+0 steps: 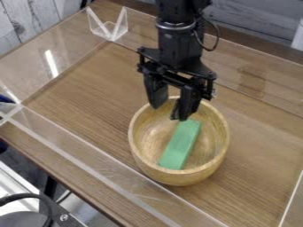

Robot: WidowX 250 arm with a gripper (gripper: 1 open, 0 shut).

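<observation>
A round tan bowl (pixel 148 156) stands in the middle of the wooden table, with a flat green rectangular block (pixel 182 144) lying inside it. My black gripper (pixel 168 101) hangs from above over the back of the bowl, its dark fingers reaching down at the rim, above the block. Whether anything is between the fingers, and how far apart they stand, is hard to tell at this size.
A small clear wire or plastic object (pixel 108 24) sits at the back left. The table (pixel 71 89) is mostly bare to the left and right of the bowl. A black cable lies at the lower left corner.
</observation>
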